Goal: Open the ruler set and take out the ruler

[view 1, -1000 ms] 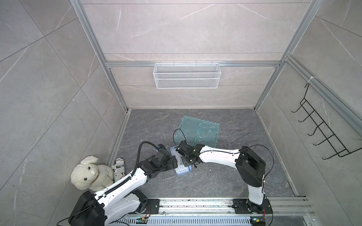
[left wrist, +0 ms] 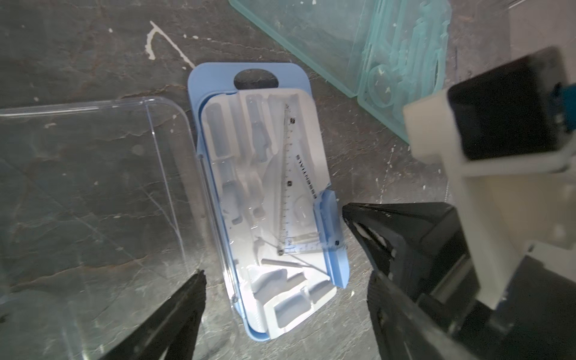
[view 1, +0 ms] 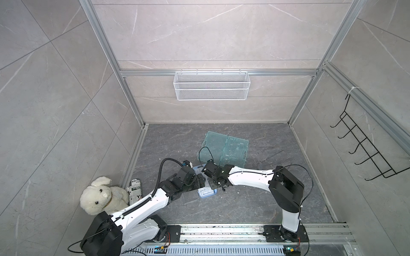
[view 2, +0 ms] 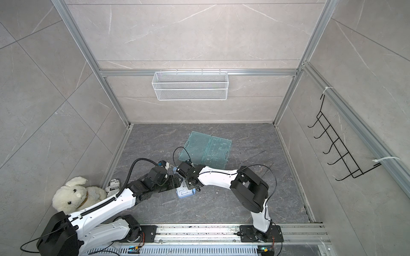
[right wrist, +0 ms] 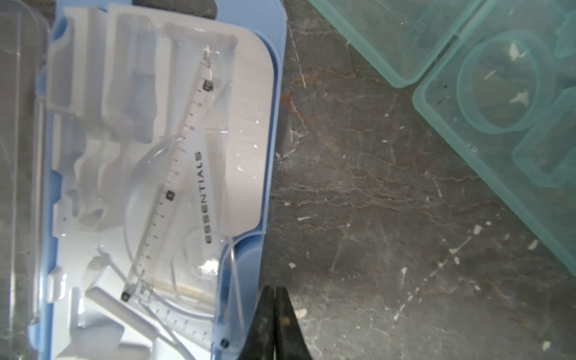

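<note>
The ruler set is a blue and white case (left wrist: 300, 111), its clear lid (left wrist: 96, 106) swung open to the left on the floor. In the white tray lies a clear triangular ruler (left wrist: 284, 186) marked "ESSENTIALS", its lower corner reaching a blue side flap (left wrist: 337, 264). Part open, my left gripper hangs above the lower half of the case, nothing visible between its fingers. My right gripper is shut and empty, tips just right of the flap; contact cannot be told. From the top left view, both grippers (view 1: 206, 182) hide most of the case.
Behind the case lies a flat, open teal plastic case (view 1: 230, 149). A white plush toy (view 1: 100, 196) and a patterned pouch (view 1: 135, 190) sit at the far left. On the floor to the right (view 1: 264, 204) lie clear rulers and set squares.
The right arm has shifted slightly to the right, while the case appears to stay put.
</note>
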